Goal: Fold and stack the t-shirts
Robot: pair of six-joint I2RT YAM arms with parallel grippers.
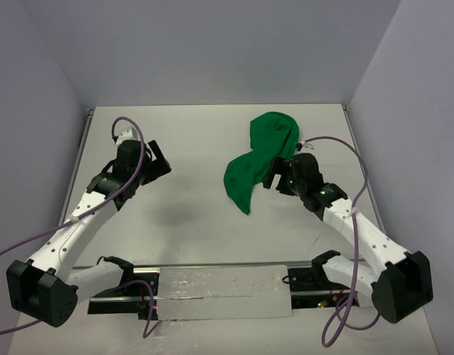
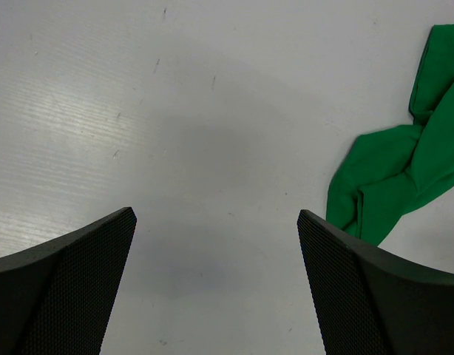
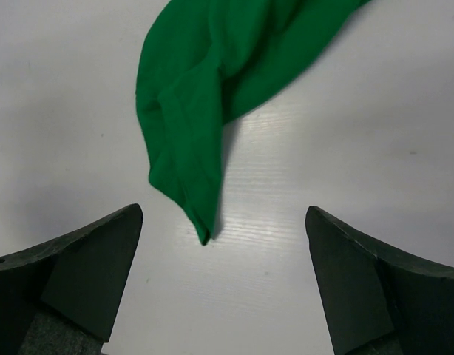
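Note:
A green T-shirt [image 1: 258, 155] lies crumpled in a long diagonal heap, right of the table's centre. Its narrow lower end [image 3: 201, 185] shows in the right wrist view, flat on the table. My right gripper [image 1: 271, 171] hovers by the shirt's right side, open and with no cloth between its fingers. On the left of the table my left gripper [image 1: 162, 160] stands open and empty, well apart from the shirt. The left wrist view shows bare table between its fingers, with the shirt [image 2: 412, 166] at the right.
The white table [image 1: 190, 222] is bare at the left, centre and front. Grey walls [image 1: 219, 52] close it in at the back and both sides. A whitish panel [image 1: 223, 292] lies along the front edge. Purple cables [image 1: 364, 170] loop around both arms.

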